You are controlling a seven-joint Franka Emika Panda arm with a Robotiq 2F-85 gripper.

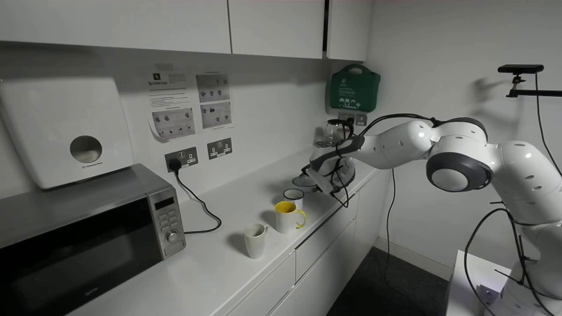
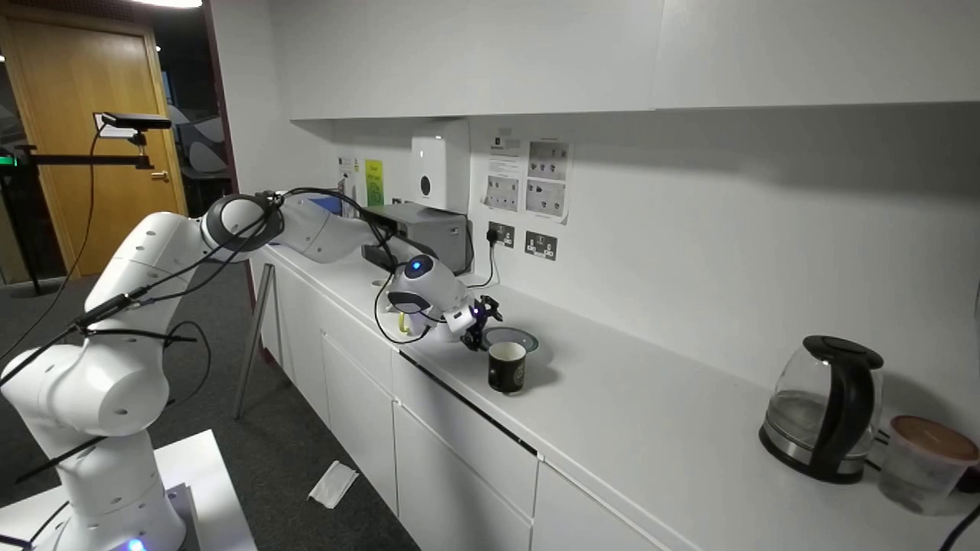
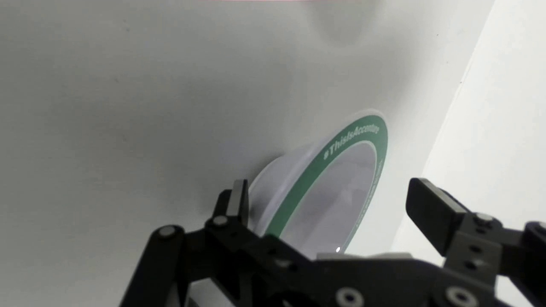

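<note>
A white bowl-like dish (image 3: 327, 199) with a green lettered rim shows in the wrist view, its near part hidden by the gripper. My gripper is open around its near side. The left finger (image 3: 237, 199) overlaps the dish's outer wall in view; whether they touch I cannot tell. The right finger (image 3: 430, 217) stands apart, with a gap to the rim. In exterior view 2 the gripper (image 2: 481, 325) is low over the counter, at the left of the green-rimmed dish (image 2: 521, 338). Exterior view 1 shows the dish (image 1: 303, 181) partly behind the hand.
A black mug (image 2: 506, 369) stands just in front of the dish. White-and-blue-rimmed mug (image 1: 293, 197), yellow-lined mug (image 1: 287, 218) and white mug (image 1: 255, 241) line the counter toward the microwave (image 1: 95, 221). A kettle (image 2: 818, 413) stands at the far right; the counter between is otherwise clear.
</note>
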